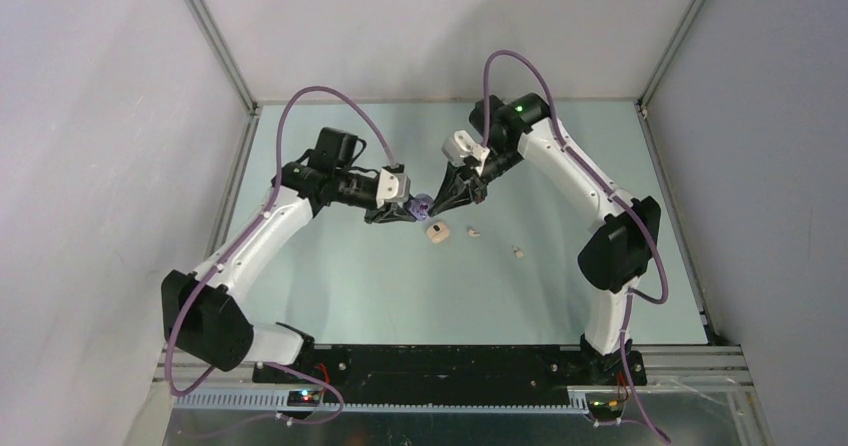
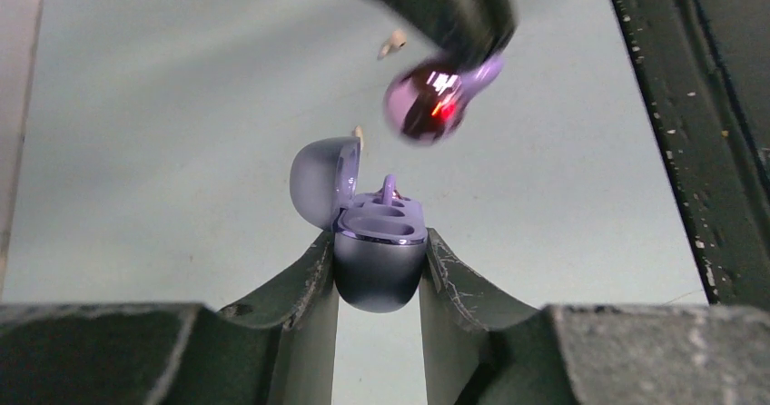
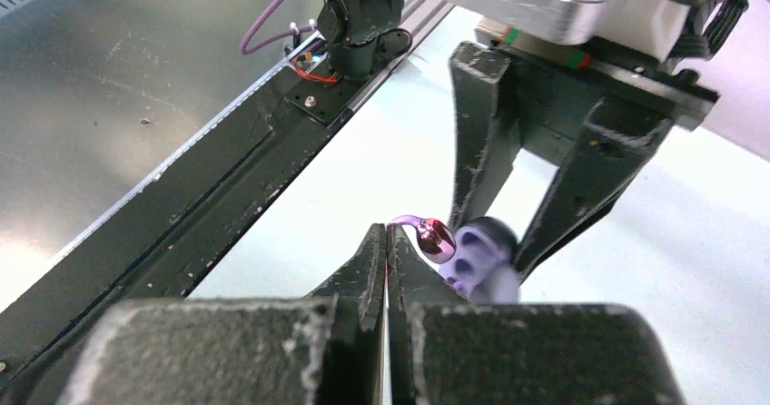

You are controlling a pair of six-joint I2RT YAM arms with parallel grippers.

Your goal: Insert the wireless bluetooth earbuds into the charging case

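Observation:
My left gripper is shut on the open lavender charging case (image 2: 377, 260), its lid standing up and its earbud slots facing up. Just beside and above it, a shiny pink-purple earbud (image 2: 425, 105) sits at the tip of my right gripper, whose fingers are shut, with the earbud's stem at their tips. In the right wrist view the earbud is in front of the case, which is blurred. In the top view both grippers meet over the middle of the table.
A small beige case (image 1: 437, 233) and small beige pieces (image 1: 473, 233) lie on the pale table (image 1: 420, 296). The front half of the table is mostly clear.

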